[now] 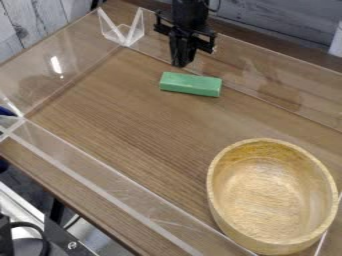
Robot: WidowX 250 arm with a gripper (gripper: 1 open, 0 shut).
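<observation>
A green rectangular block (190, 84) lies on the wooden table (120, 140) in the upper middle of the camera view. My black gripper (181, 58) is above and behind the block, apart from it, at the top centre. It looks shut, with nothing visible between its fingers, though it is small and dark.
A large beige round bowl (271, 195) stands at the lower right. A clear angular object (122, 27) is at the upper left. Black cables lie at the lower left corner. The middle and left of the table are clear.
</observation>
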